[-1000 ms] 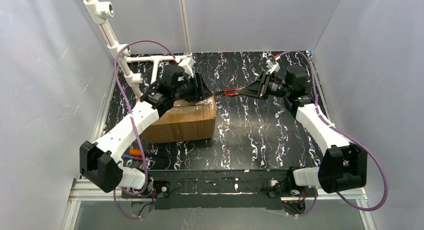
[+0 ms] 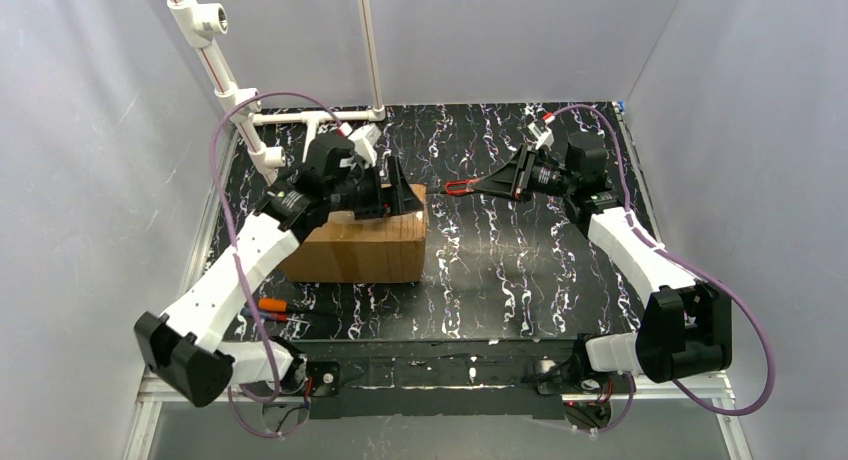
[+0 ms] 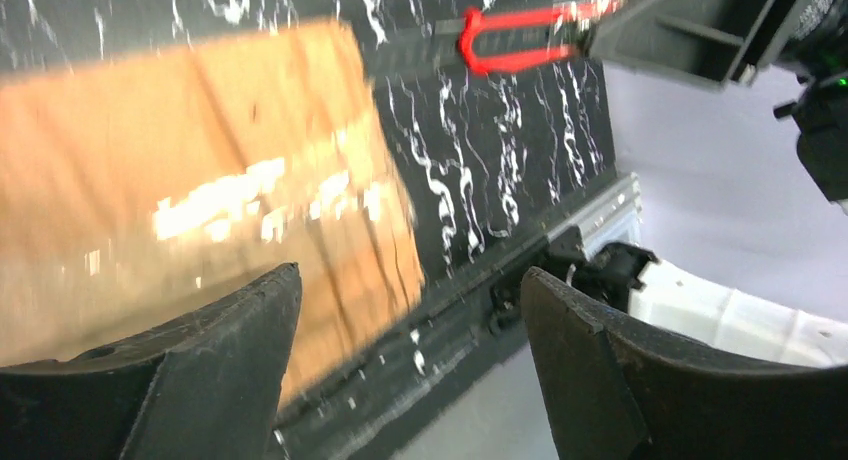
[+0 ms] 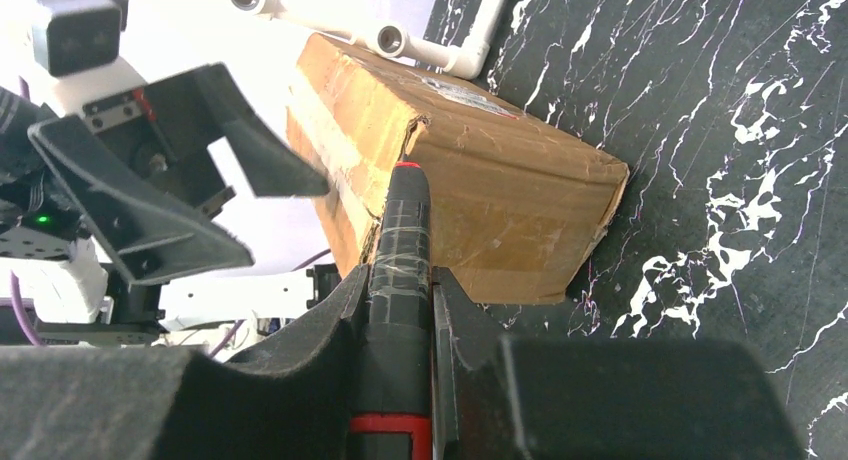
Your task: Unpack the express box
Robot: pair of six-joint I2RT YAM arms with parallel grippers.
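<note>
The cardboard box [image 2: 355, 255] [image 4: 510, 210] lies on the left of the dark marbled table, tape across its top. My left gripper [image 2: 395, 195] hangs over the box top, open with nothing between its fingers, blurred box below it. My right gripper [image 2: 490, 185] is shut on a black tool with red handle, likely a cutter [image 2: 458, 187] [image 4: 398, 250], pointing left at the box's upper right corner, where a torn seam shows in the right wrist view.
White pipe frame [image 2: 320, 117] stands behind and left of the box. Orange-handled and blue-handled tools [image 2: 275, 305] lie front left. The table's middle and right [image 2: 510, 270] are clear.
My left arm has shifted, its elbow moving left and down, and its gripper's fingers now stand wider over the box. The box has shifted slightly; the right arm moved very little.
</note>
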